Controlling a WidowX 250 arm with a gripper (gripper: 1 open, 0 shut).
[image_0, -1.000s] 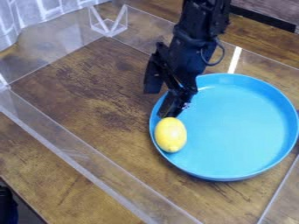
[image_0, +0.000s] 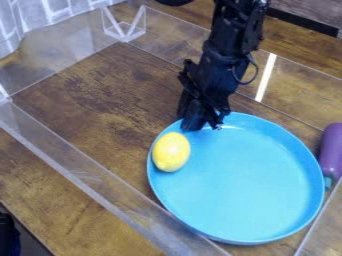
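A light blue round plate (image_0: 243, 186) fills the lower right, with a yellow oval object (image_0: 171, 152) lying inside its left rim. My black gripper (image_0: 198, 118) reaches down from the top centre to the plate's back left rim, just above the yellow object. Its fingers are dark and overlap the rim, so I cannot tell whether they are open, shut, or on the rim.
A purple eggplant-like object (image_0: 333, 150) lies at the right edge, beside the plate. Clear plastic walls (image_0: 67, 158) border the wooden surface (image_0: 94, 90). The wood to the left of the plate is bare.
The plate, with the yellow object in it, has shifted down and left, uncovering the purple object on the right. My gripper has moved slightly right at the plate's rim.
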